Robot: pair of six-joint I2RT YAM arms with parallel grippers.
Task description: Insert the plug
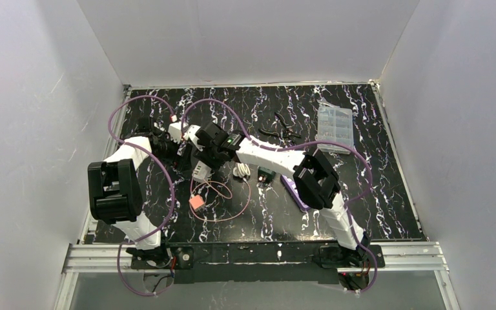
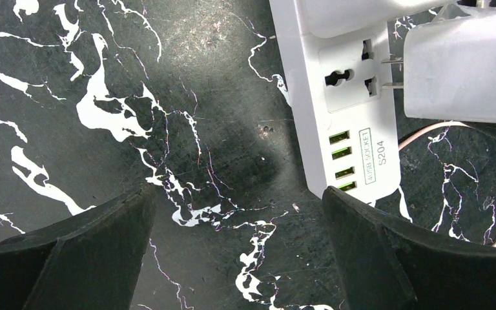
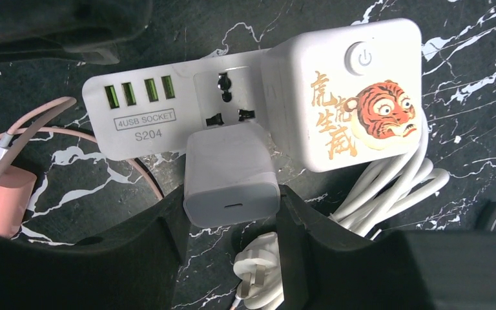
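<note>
A white plug sits between the fingers of my right gripper, which is shut on it. In the left wrist view the plug has its two metal prongs pointing at the socket face; the prongs stand outside the slots, their tips at the face's edge. The white power strip lies on the table, its USB ports and open slots facing up. My left gripper is open, with only bare table between its fingers, beside the strip's USB end.
A pink charger with a pink cable lies near the USB end. Bundled white cord and its own plug lie by the strip. Black pliers and a clear organiser box are farther right.
</note>
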